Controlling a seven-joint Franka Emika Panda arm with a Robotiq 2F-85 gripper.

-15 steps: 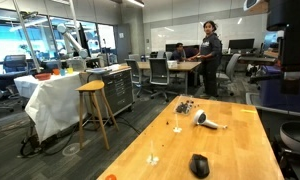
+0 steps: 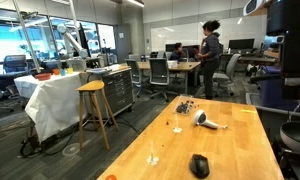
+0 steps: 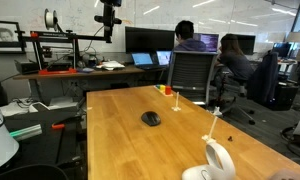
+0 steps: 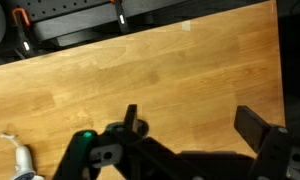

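Observation:
In the wrist view my gripper is open, its dark fingers wide apart above bare wood. A black computer mouse (image 4: 141, 127) shows there, partly hidden by the left-hand finger. The whole mouse is visible on the table in exterior view 1 (image 2: 199, 166) and in exterior view 2 (image 3: 150, 118). A white rounded object with a handle-like part (image 2: 204, 120) lies farther along the table; exterior view 2 has it at the front edge (image 3: 212, 170). Only part of this white object (image 4: 24, 160) enters the wrist view at lower left.
Two thin white upright sticks (image 2: 152, 155) (image 2: 176, 125) stand on the table (image 2: 180, 150). Small red and yellow items (image 3: 163, 89) sit by its edge. Much of the tabletop is bare. A wooden stool (image 2: 94, 105) is beside it, and people are in the background.
A standing person in the background has turned and shifted. The mouse, the white object and the visible part of the arm look unmoved.

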